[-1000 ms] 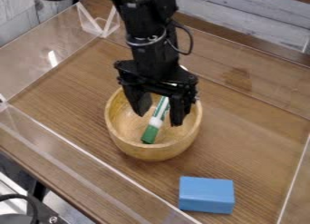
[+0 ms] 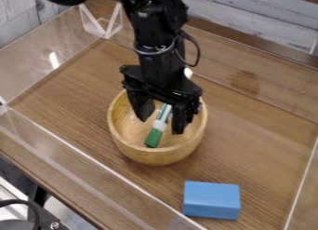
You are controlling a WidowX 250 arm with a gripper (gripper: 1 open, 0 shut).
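Observation:
My black gripper [image 2: 163,111] hangs down into a light wooden bowl [image 2: 158,151] at the centre of the camera view, its fingers spread open. Between and behind the fingers, inside the bowl, lies a slim white-and-green object [image 2: 156,133]. Whether the fingers touch it cannot be told; the arm hides part of it.
A blue block [image 2: 211,200] lies on the wooden table [image 2: 74,131] in front of the bowl to the right. The table is otherwise bare to the left and right. A white board wall [image 2: 261,15] runs along the back, and black cables show at the lower left.
The gripper has shifted and turned slightly within the bowl. The bowl, the green-and-white object and the blue block look unmoved.

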